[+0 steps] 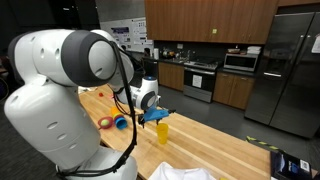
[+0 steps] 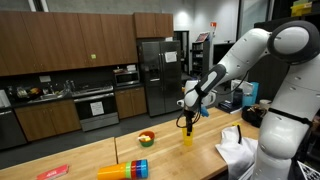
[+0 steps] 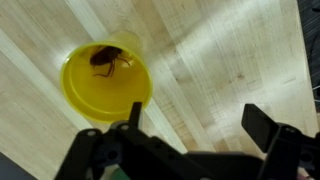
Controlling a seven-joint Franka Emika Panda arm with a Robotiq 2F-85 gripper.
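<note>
A yellow cup stands upright on the wooden table. Looking into the cup from above in the wrist view, I see a dark brown insect-like object lying inside by the wall. My gripper is open, its two black fingers wide apart with only bare table between them. In that view the cup lies up and to the left of the fingers, partly beside the left one. From the side, the gripper hangs just above and very near the cup; contact cannot be made out.
A bowl of colourful items and an orange-and-blue cylinder stand elsewhere on the table. White cloth lies near the robot's base. A black object sits at the right edge. Much of the table's middle is bare.
</note>
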